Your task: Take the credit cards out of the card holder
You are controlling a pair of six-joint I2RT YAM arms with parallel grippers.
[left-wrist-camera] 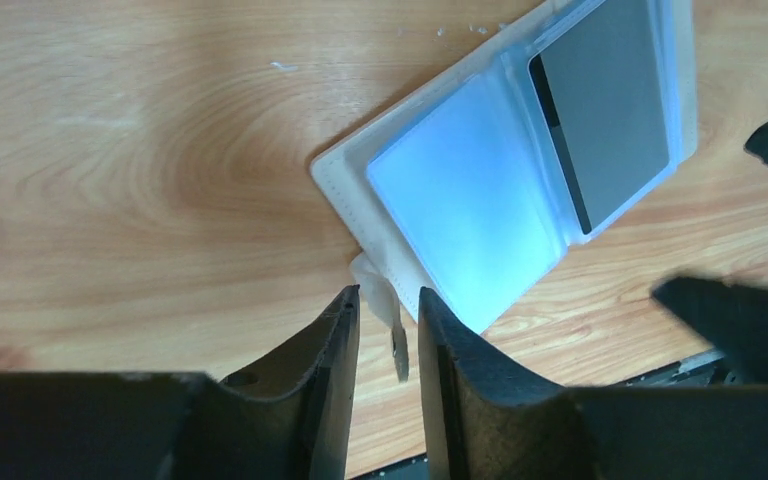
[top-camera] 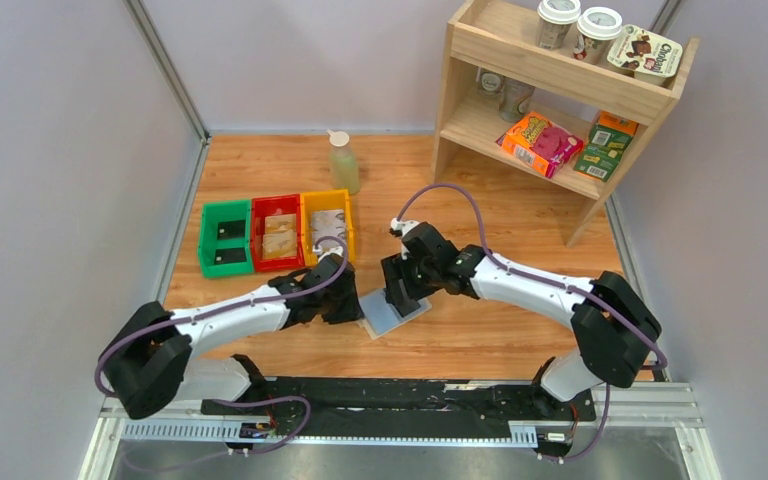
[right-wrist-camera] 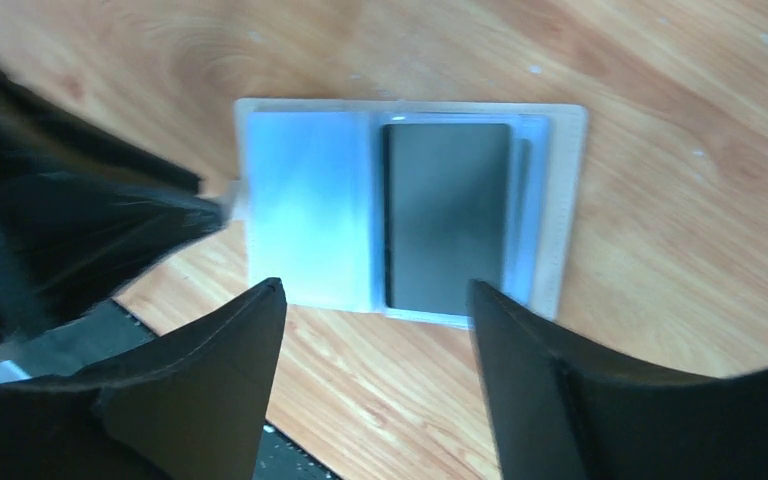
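On the wooden table lies the pale card holder (top-camera: pixel 376 310), flat and spread out, with a light blue pocket (right-wrist-camera: pixel 308 220) on one side and a dark card (right-wrist-camera: pixel 450 215) on the other. My left gripper is part open; a small pale tab (left-wrist-camera: pixel 380 290) at the holder's edge shows between its fingertips, and whether they touch it I cannot tell. Above the card side hovers my right gripper, its fingers spread apart with nothing gripped between them. From the top, both grippers cover parts of the holder.
Green (top-camera: pixel 207 240), red (top-camera: pixel 256 235) and yellow (top-camera: pixel 306 230) bins stand at the back left, holding dark, tan and pale cards. Behind them is a soap bottle (top-camera: pixel 344 165). A wooden shelf (top-camera: pixel 560 62) fills the back right. Bare table lies at the front and right.
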